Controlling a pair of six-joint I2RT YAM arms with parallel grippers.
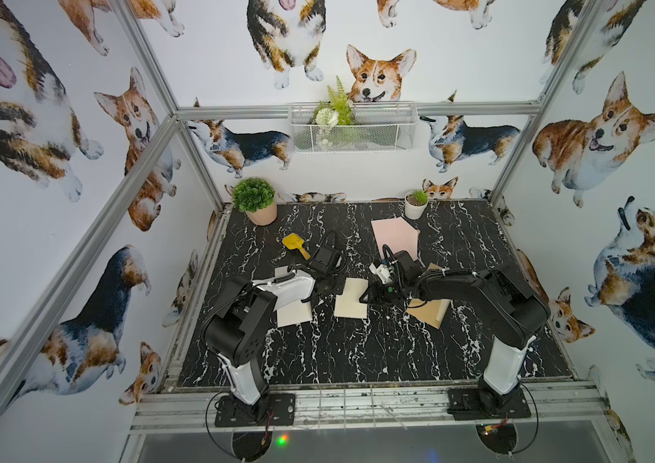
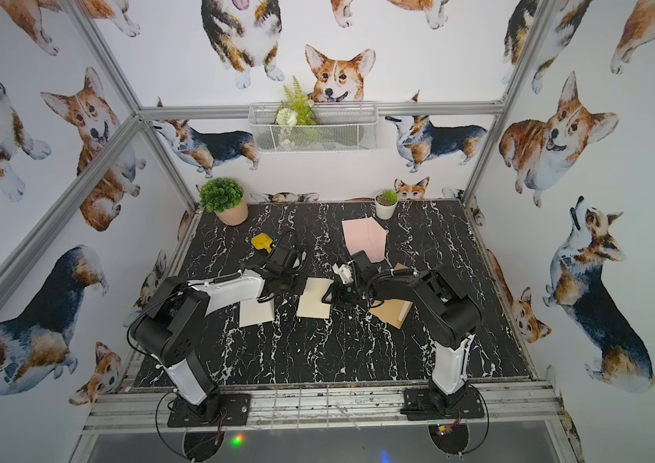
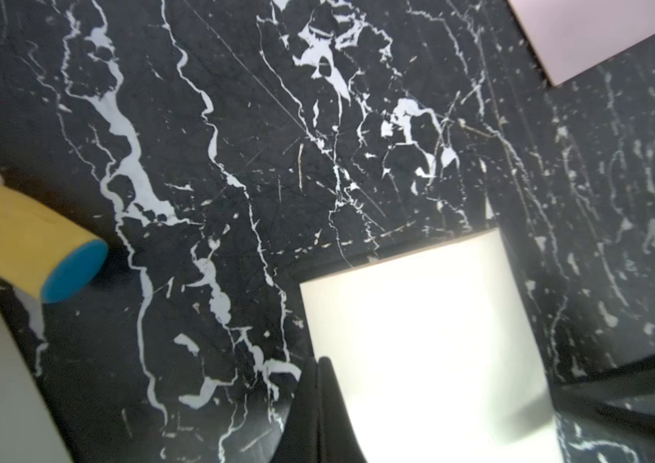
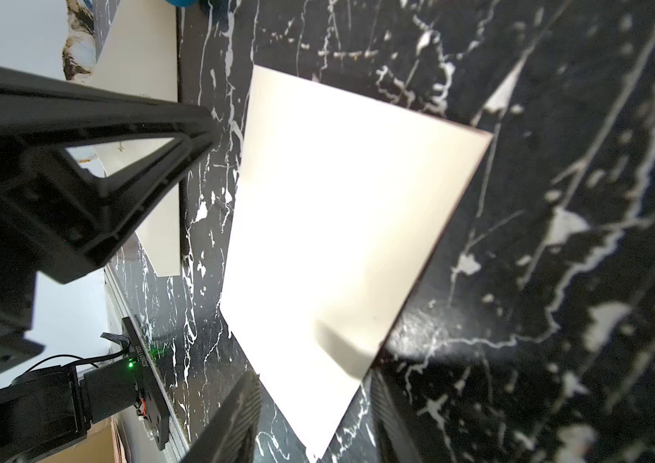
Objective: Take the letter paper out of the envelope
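Note:
A folded cream paper [image 1: 351, 298] lies on the dark marble tabletop between my two grippers. My left gripper is shut at the paper's left edge, with nothing visible between its fingers. At the paper's right side, my right gripper has its fingers apart. One end of the paper shows between them in the right wrist view, but whether they touch it I cannot tell. A brown envelope [image 1: 425, 314] lies partly hidden under the right arm. Beneath the left arm is a pale sheet or envelope [image 1: 294, 313], also partly covered.
A pink paper or envelope [image 1: 395, 236] lies farther back. Left of centre is a yellow scoop [image 1: 294, 243], its blue-ended handle [image 3: 26, 231] near the pale sheet. Two potted plants [image 1: 254, 202] stand along the rear edge. The front strip of the table is clear.

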